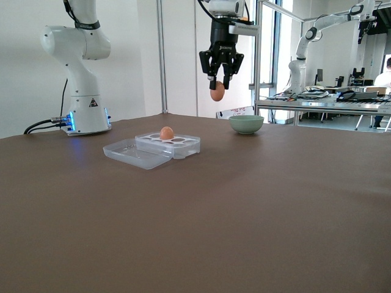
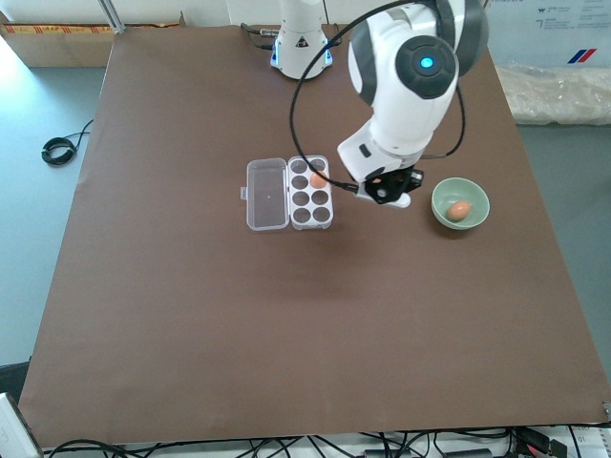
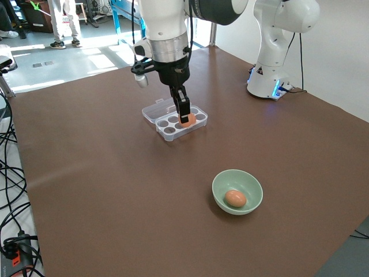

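My gripper (image 1: 220,83) is shut on a brown egg (image 1: 217,92), held in the air between the egg box and the bowl in the top view; in the right view it hangs in front of the box. The clear plastic box (image 2: 310,205) lies with its lid (image 2: 267,196) open flat, another egg (image 1: 167,133) in one of its round wells and the other wells visible empty in the left view. The pale green bowl (image 3: 237,180) holds one egg (image 3: 235,198).
The brown table (image 2: 305,324) is clear around the box and bowl. A white arm base (image 1: 85,114) with cables stands at the back. Cables run beyond the table's edge.
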